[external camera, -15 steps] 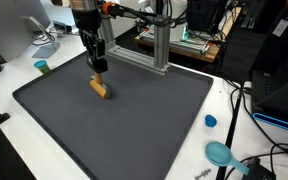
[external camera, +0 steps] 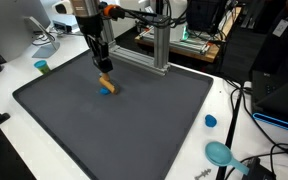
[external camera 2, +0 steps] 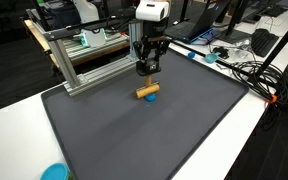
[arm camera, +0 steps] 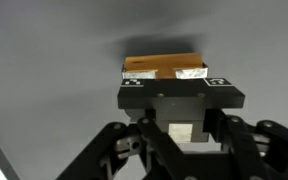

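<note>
My gripper (external camera: 102,73) is shut on the upright part of an orange-brown wooden piece (external camera: 107,84), which looks T-shaped, like a small mallet. Its crosswise bar (external camera 2: 147,91) sits low, just below the fingertips, close over the dark board. In the wrist view the bar (arm camera: 164,62) shows beyond the fingers (arm camera: 138,75), with a narrow stem running between them. A small blue object (external camera 2: 151,98) is right beside or under the bar; whether the two touch, I cannot tell.
The dark grey board (external camera: 124,125) is mostly clear. Near its right side lie a blue disc (external camera: 211,121) and a light-blue cup-like item (external camera: 221,154). A green-blue cup (external camera: 42,67) stands off the far left edge. A metal rail (external camera: 154,66) borders the back.
In exterior view 1 the wooden piece has shifted slightly right and up with the gripper, and its tilt has changed. The blue object beneath it now shows, hidden before.
</note>
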